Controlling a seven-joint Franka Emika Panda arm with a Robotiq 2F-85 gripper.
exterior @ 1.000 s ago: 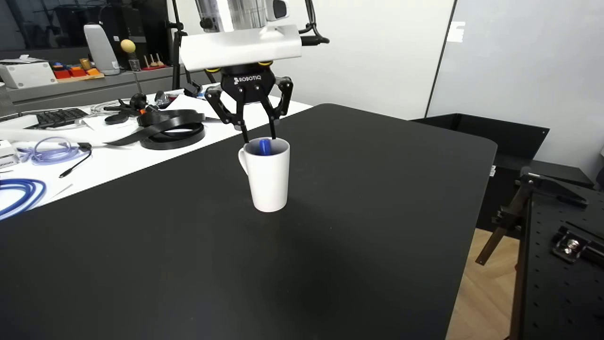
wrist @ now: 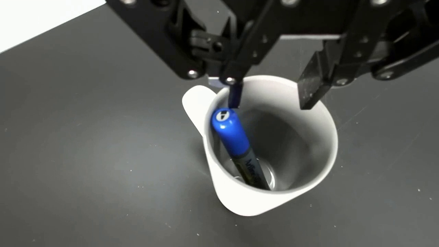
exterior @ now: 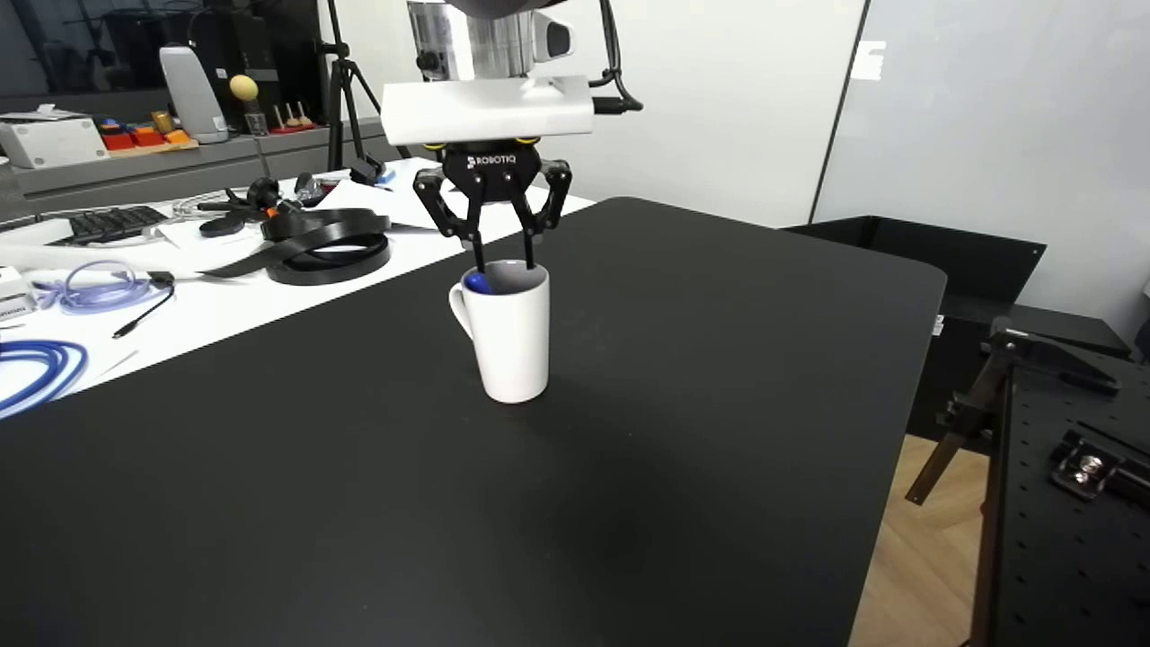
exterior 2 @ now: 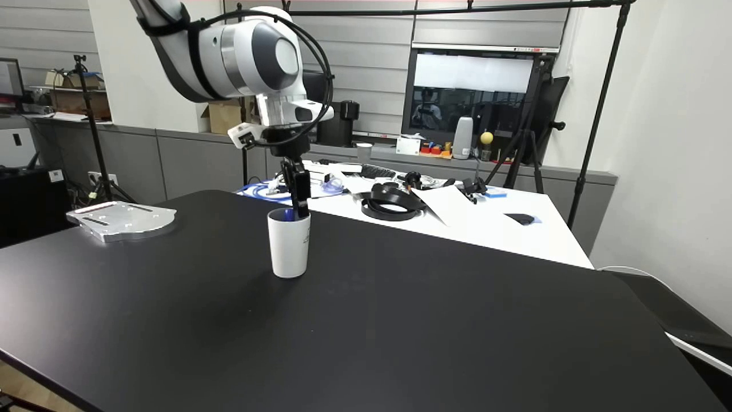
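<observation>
A white mug (exterior: 513,340) stands upright on the black table, its handle toward the left in exterior view 1. Inside it a blue-capped marker (wrist: 233,133) leans against the wall on the handle side, cap up, its lower end at the bottom of the mug. My gripper is at the mug's mouth with its fingers spread apart, pointing down. One fingertip (wrist: 235,96) is close by the marker's cap, and the opposite finger (wrist: 310,88) is near the far rim. Nothing is held between them. Whether the near fingertip touches the cap cannot be told.
The black table (exterior: 690,453) is clear around the mug. A grey metal plate (exterior 2: 123,220) lies on its left part in exterior view 2. Behind, a white table (exterior 2: 480,226) carries black straps (exterior 2: 389,203), cables and other gear.
My gripper has shifted slightly right and straightened, with its fingertips now lower at the mug's mouth. The marker's cap has tipped from the middle of the mug toward the handle side.
</observation>
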